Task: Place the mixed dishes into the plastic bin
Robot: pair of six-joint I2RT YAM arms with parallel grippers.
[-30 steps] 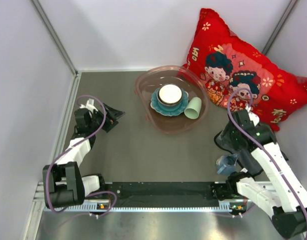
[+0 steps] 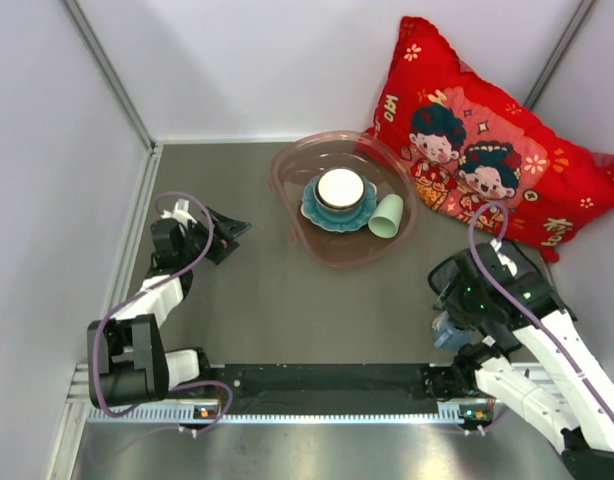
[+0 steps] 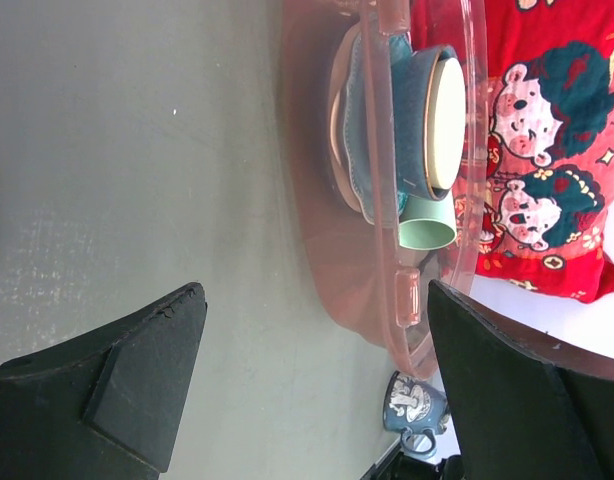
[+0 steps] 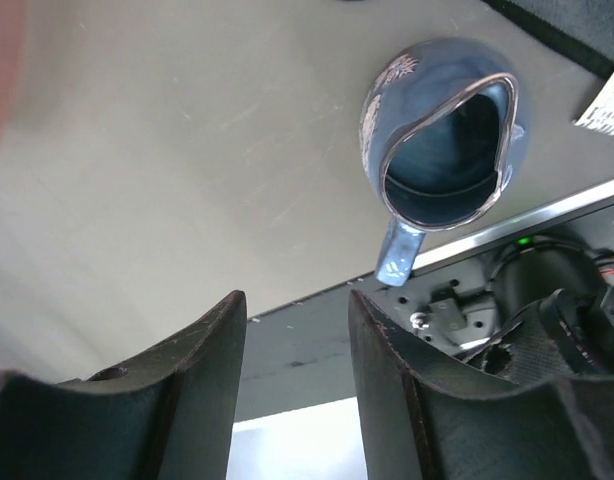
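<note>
The translucent brown plastic bin (image 2: 287, 185) stands at the back middle. Inside it a blue scalloped plate (image 2: 349, 221) carries a dark-rimmed bowl with a white inside (image 2: 340, 189), and a green cup (image 2: 386, 216) lies tilted beside them. A blue mug (image 4: 442, 140) stands on the table at the front right, its handle towards the front edge. My right gripper is open and empty, with the mug ahead of its fingers and off to one side. Over on the left, my left gripper hangs open, nothing between its fingers.
A red patterned pillow (image 2: 477, 150) leans at the back right, close to the bin. Dark cloth-like material (image 2: 502, 325) lies by the mug. The table (image 2: 317, 310) is bare between the left arm and the mug.
My right arm has shifted a little to the right and towards the front, and its gripper now covers more of the area around the mug. The left arm, bin and dishes look unmoved.
</note>
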